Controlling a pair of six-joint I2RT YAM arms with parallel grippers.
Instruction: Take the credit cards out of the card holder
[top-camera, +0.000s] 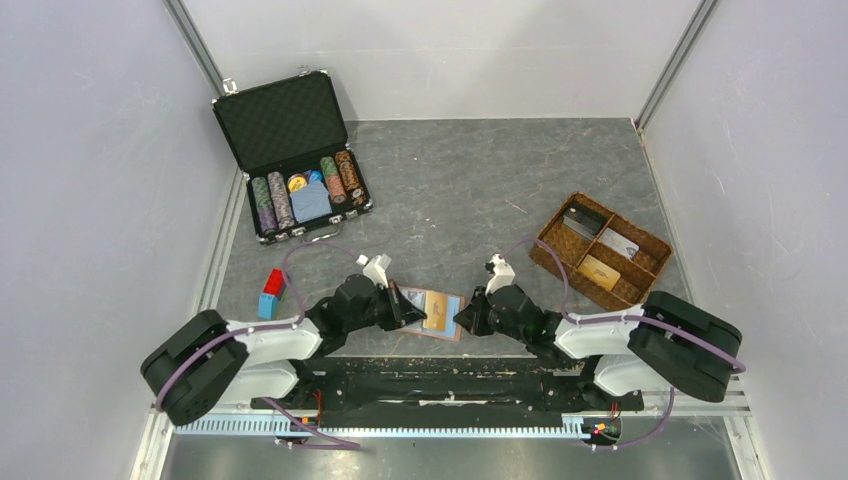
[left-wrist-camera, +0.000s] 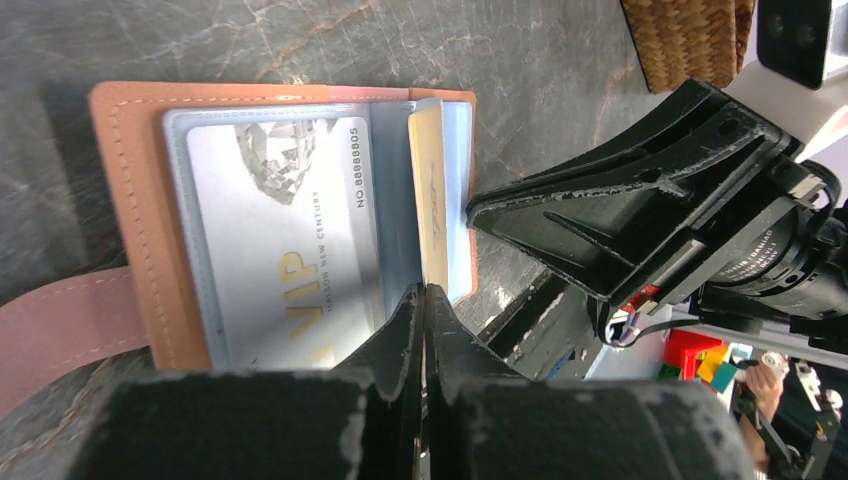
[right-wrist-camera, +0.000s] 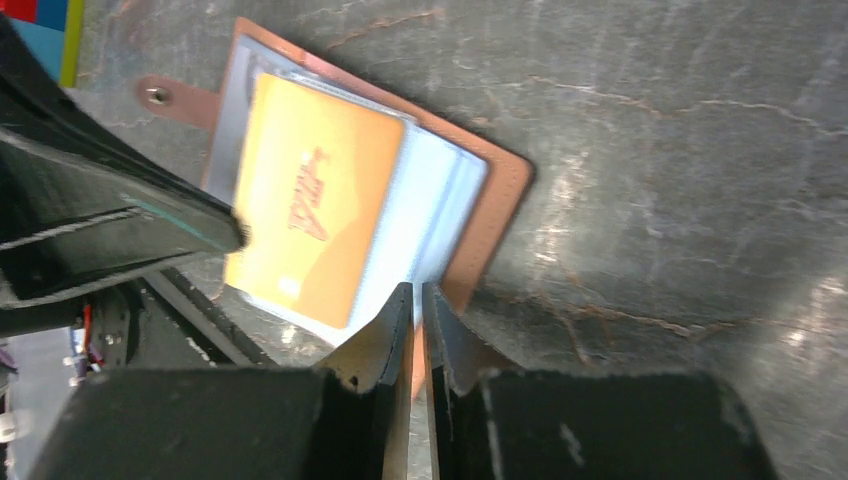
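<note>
The tan card holder (top-camera: 432, 335) lies open between both grippers, with pale blue sleeves inside. A white VIP card (left-wrist-camera: 285, 235) sits in one sleeve. The gold card lies in another sleeve, seen nearly edge-on in the left wrist view. My left gripper is shut, its tips touching the near end of the gold card; whether anything thin is pinched cannot be seen. At the opposite side, my right gripper is shut on the edge of the holder's pale blue sleeve (right-wrist-camera: 430, 205).
A wicker basket (top-camera: 637, 229) at the right has compartments with several cards. An open chip case (top-camera: 280, 125) stands at the back left. Red and blue blocks (top-camera: 273, 292) lie near the left arm. The middle of the table is clear.
</note>
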